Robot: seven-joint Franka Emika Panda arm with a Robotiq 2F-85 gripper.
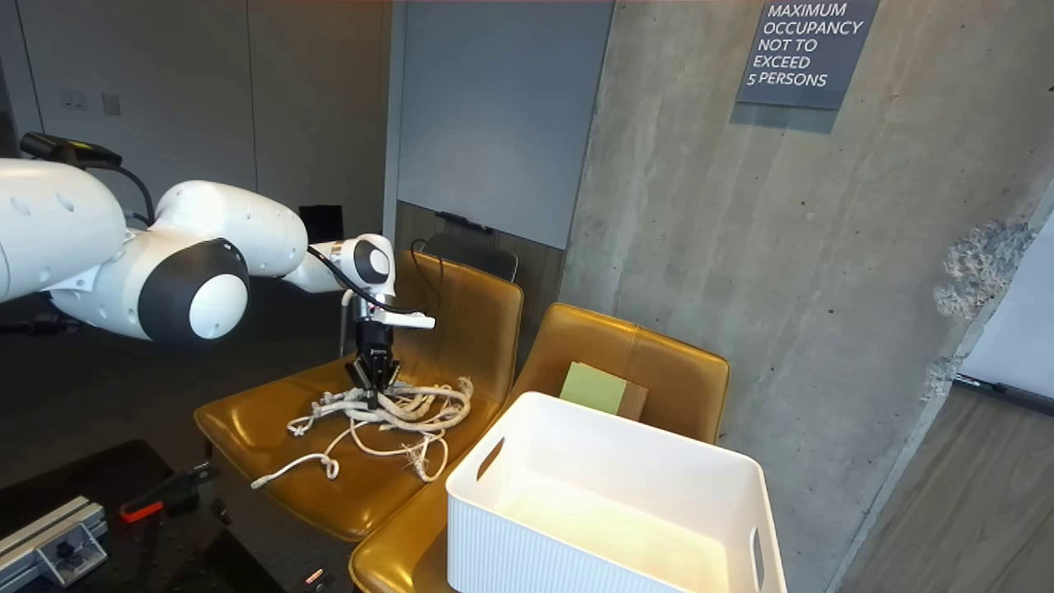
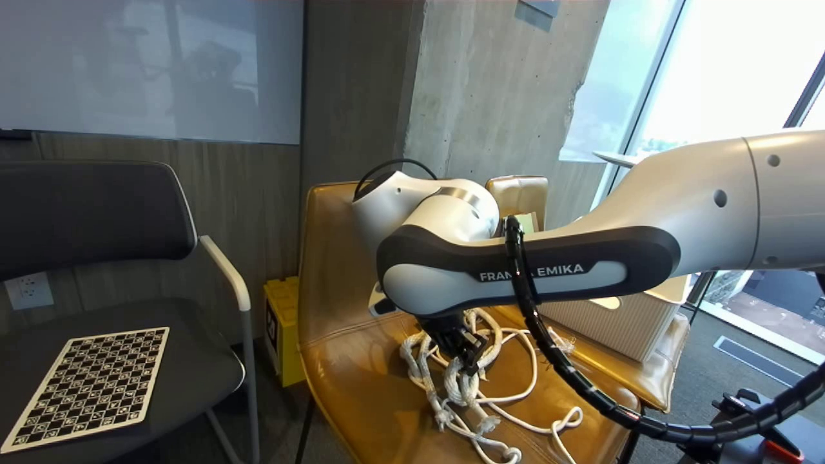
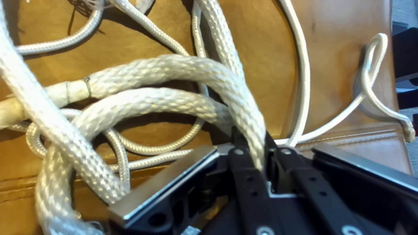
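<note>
A tangle of white rope (image 1: 425,420), thick braided lengths with thinner cords, lies on the seat of a tan leather chair (image 1: 286,405). My gripper (image 1: 372,397) reaches down into it, low over the seat. In the wrist view the gripper is shut on a thick length of the white rope (image 3: 245,103), which runs down between the two fingers. Other loops curve to the left of the fingers, and a thin cord passes behind them. From the second exterior view, the gripper (image 2: 473,363) sits among the coils, its fingertips partly hidden by rope.
A white bin (image 1: 613,494), empty inside, stands on the neighbouring tan chair (image 1: 632,356), with a green pad (image 1: 593,387) behind it. A black cable (image 2: 572,371) hangs off the arm. Left stands a dark chair (image 2: 100,224) holding a patterned board (image 2: 89,386).
</note>
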